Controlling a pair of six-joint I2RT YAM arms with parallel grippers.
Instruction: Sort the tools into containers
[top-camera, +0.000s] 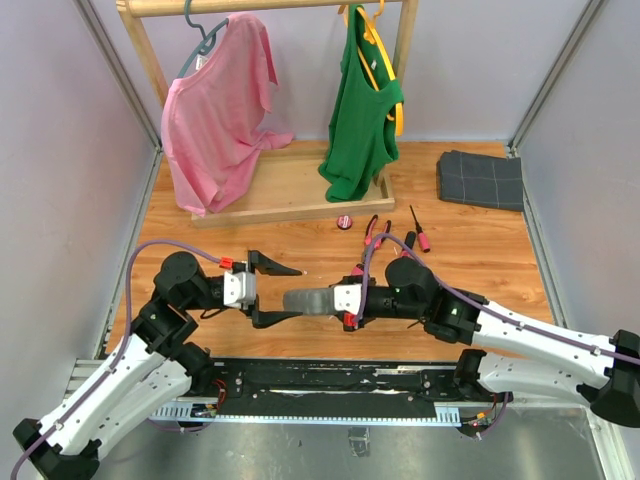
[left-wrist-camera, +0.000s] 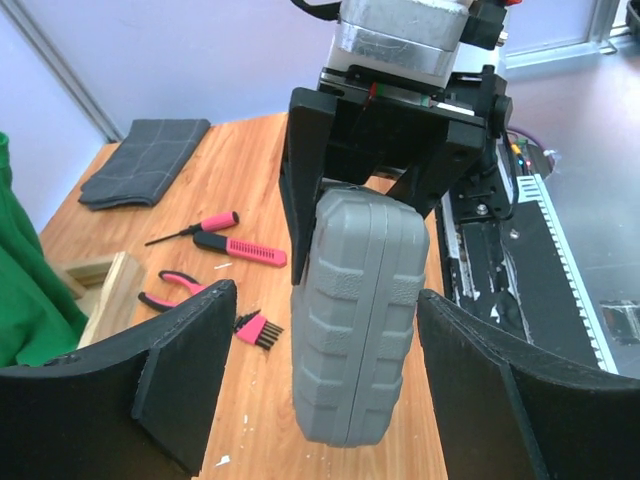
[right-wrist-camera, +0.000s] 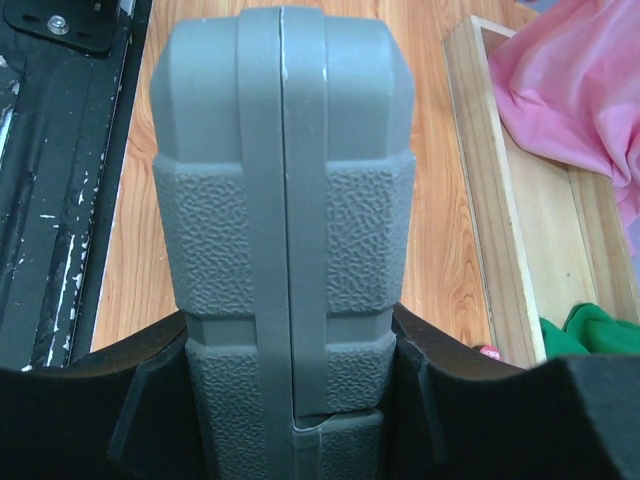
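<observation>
A grey ribbed case hangs above the table with my right gripper shut on one end of it. In the top view the case points left, its free end between the fingers of my left gripper. That left gripper stands open, and a gap shows on both sides of the case in the left wrist view. On the table behind lie pink-handled pliers, a pink-and-black brush, a long pink-and-black tool and a screwdriver. The case seems closed.
A wooden rack tray stands at the back with a pink shirt and a green top hanging over it. A folded dark cloth lies at back right. A small red round item sits before the tray.
</observation>
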